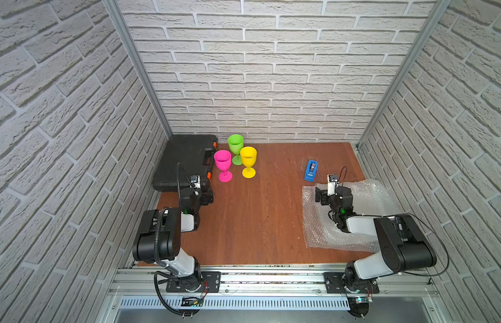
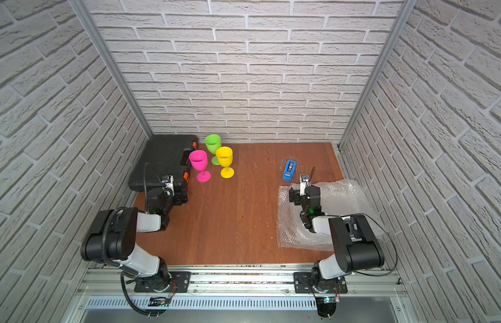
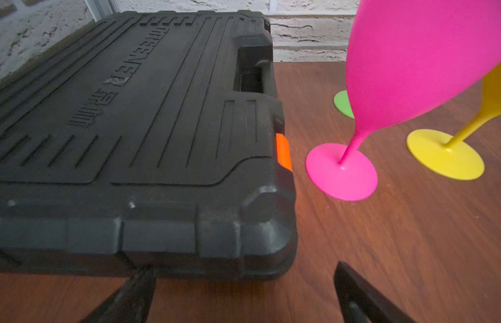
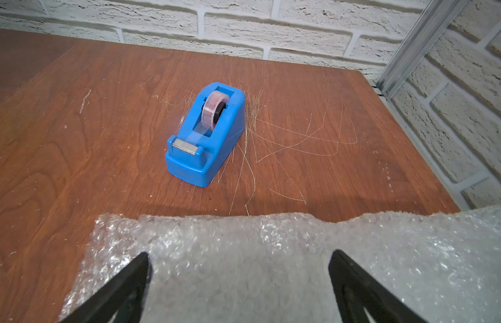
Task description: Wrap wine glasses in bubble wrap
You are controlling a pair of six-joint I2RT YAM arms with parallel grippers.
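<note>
Three upright wine glasses stand close together at the back left: pink (image 1: pixel 223 156), green (image 1: pixel 236 142) and yellow (image 1: pixel 249 155). In the left wrist view the pink glass (image 3: pixel 417 59) is cut off by the frame's top edge. My left gripper is open and empty, in front of the black case and short of the glasses. Bubble wrap (image 1: pixel 315 228) lies flat on the right of the table, partly hidden under my right arm. Above it my right gripper stands open with nothing between its fingers. A blue tape dispenser (image 4: pixel 229 115) sits just behind the wrap.
The black case (image 1: pixel 183 156) fills the back left corner, left of the glasses. Bare wooden table (image 1: pixel 272 210) spreads between the two arms. Brick walls enclose the back and both sides.
</note>
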